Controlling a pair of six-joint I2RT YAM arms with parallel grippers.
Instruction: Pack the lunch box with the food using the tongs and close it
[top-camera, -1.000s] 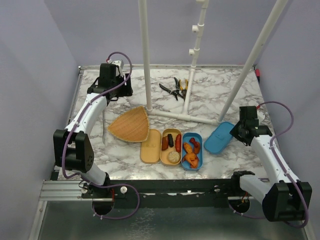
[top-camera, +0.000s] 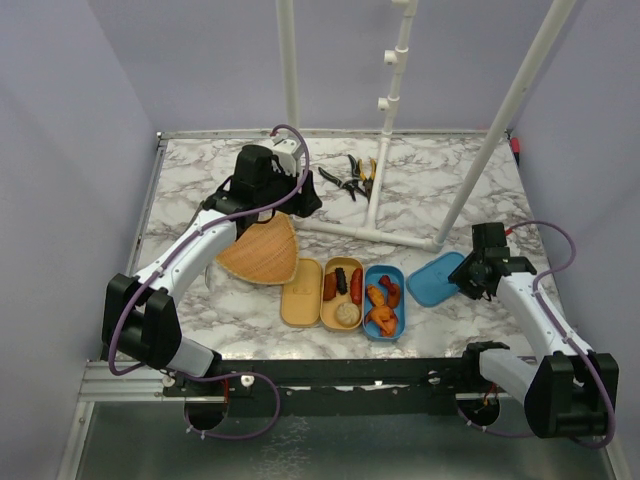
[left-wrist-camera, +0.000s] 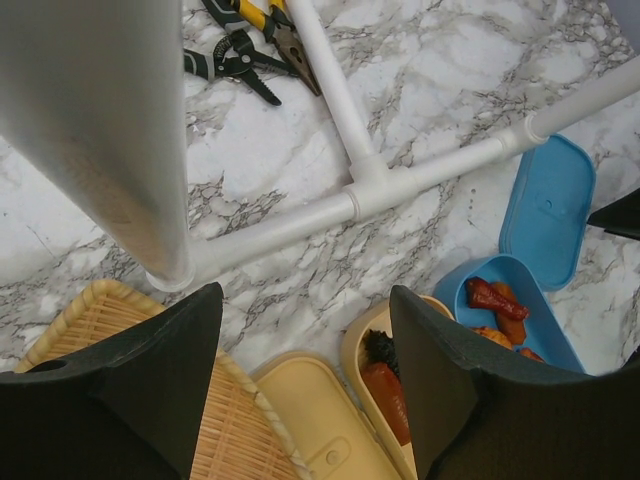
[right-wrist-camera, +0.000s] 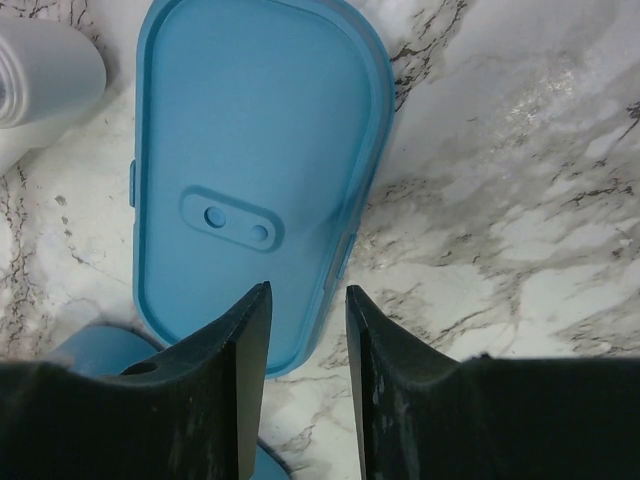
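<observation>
A yellow lunch box (top-camera: 342, 318) with sausages and a bun and a blue box (top-camera: 385, 327) with chicken pieces sit at the front middle. A yellow lid (top-camera: 300, 300) lies left of them, a blue lid (top-camera: 432, 285) right. My left gripper (top-camera: 300, 200) is open above the woven basket (top-camera: 250, 255) and pipe frame, its fingertips spread in the left wrist view. My right gripper is open over the blue lid's near right edge, with nothing between its fingers.
White pipes (top-camera: 350, 230) stand across the middle and back of the marble table (top-camera: 200, 320). Several pliers (top-camera: 350, 185) lie behind the pipes. The front left is clear.
My left arm has swung right and toward the front, to over the basket. My right gripper has moved slightly over the last second, now lower in the top view near the blue lid.
</observation>
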